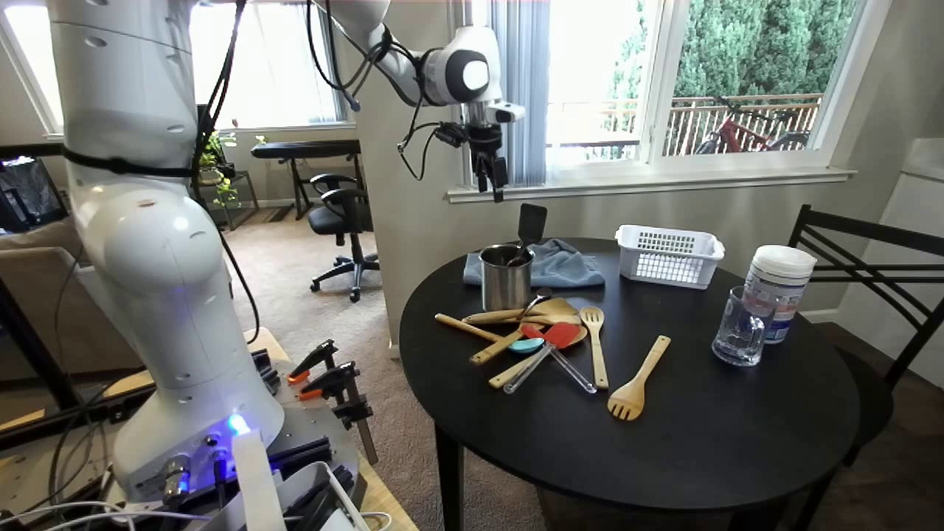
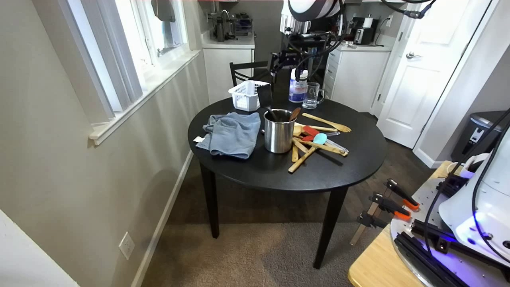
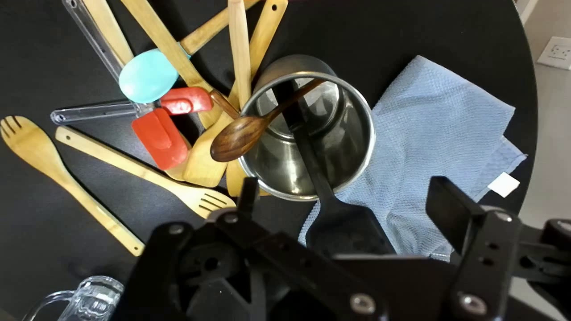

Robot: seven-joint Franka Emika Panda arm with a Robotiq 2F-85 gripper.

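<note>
My gripper hangs open above the table, its two fingers spread wide with nothing between them. Below it in the wrist view stands a steel pot [image 3: 369, 125], upright. A black spatula [image 3: 348, 230] leans in the pot, blade sticking up over the rim. A dark wooden spoon [image 3: 238, 138] also shows at the pot, its bowl out past the rim. Beside the pot lies a pile of utensils: red spatulas [image 3: 163, 139], a turquoise spoon [image 3: 147, 77] and several light wooden tools. A slotted wooden fork [image 1: 628, 398] lies apart from the pile.
A blue-grey cloth [image 2: 232, 134] lies against the pot's window side. At the far side are a white basket [image 1: 670, 257], a glass mug [image 1: 739, 341] and a white-lidded canister [image 1: 783, 265]. The front right of the black table [image 1: 708, 442] is clear.
</note>
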